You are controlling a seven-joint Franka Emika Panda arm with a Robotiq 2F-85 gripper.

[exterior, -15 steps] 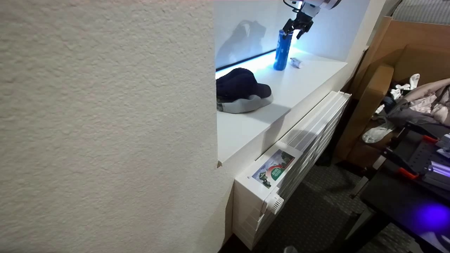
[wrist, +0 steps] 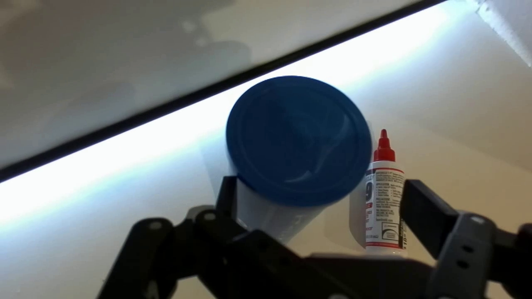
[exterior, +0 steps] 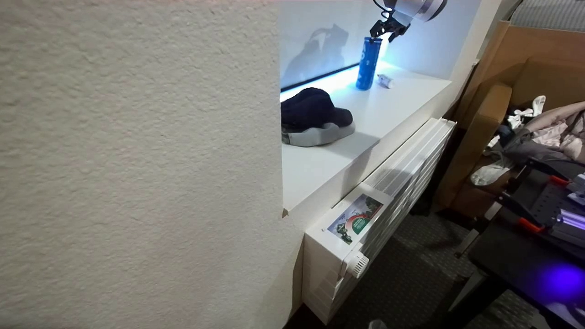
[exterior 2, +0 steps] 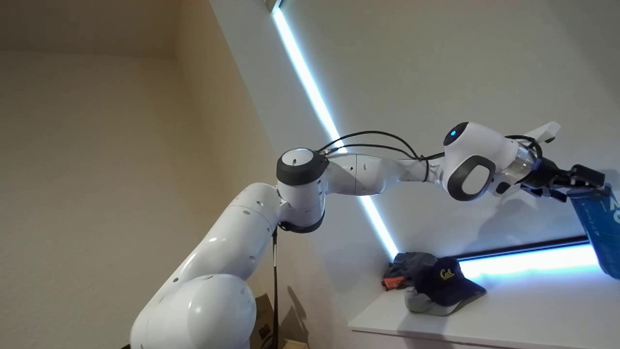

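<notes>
A tall blue cylinder with a lid [exterior: 367, 66] stands on the white windowsill close to the back strip; in the wrist view its round dark-blue lid [wrist: 299, 142] faces the camera. My gripper [exterior: 382, 36] is at the height of its top, fingers wide apart. One black finger [wrist: 227, 197] overlaps the cylinder's near side in the wrist view, though contact is hard to judge. The other finger [wrist: 426, 214] is well clear to the right, over a small white bottle with a red tip [wrist: 385, 204] lying on the sill. Only part of the cylinder [exterior 2: 601, 232] shows in exterior view 2.
Caps [exterior: 315, 118] lie stacked farther along the sill, a dark one [exterior 2: 446, 279] over a grey one. Behind the cylinder runs a black strip [wrist: 164, 107] at the wall. Bare sill [exterior: 378, 118] separates caps and cylinder.
My gripper has shifted slightly up and to the right in exterior view 1, its fingers still apart. The cylinder's top has moved slightly to the right with it; the caps and small bottle are unmoved.
</notes>
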